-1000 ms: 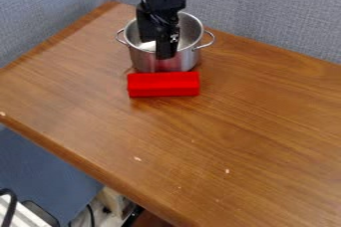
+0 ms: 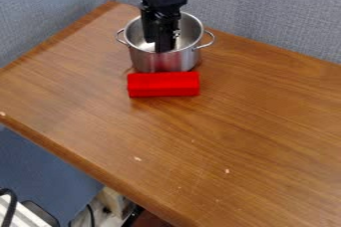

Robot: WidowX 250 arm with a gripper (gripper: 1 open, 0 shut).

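Note:
A steel pot with two side handles stands toward the back of the wooden table. My black gripper reaches down into it from above; its fingertips are low in the pot, and I cannot tell whether they are open or shut or what lies between them. A red rectangular block lies on the table just in front of the pot.
The table is bare to the right and in the foreground. Grey padded walls border the back and left. Cables and white hardware show below the table's left edge.
My gripper has shifted slightly within the pot over the last second. The pot and red block look unmoved.

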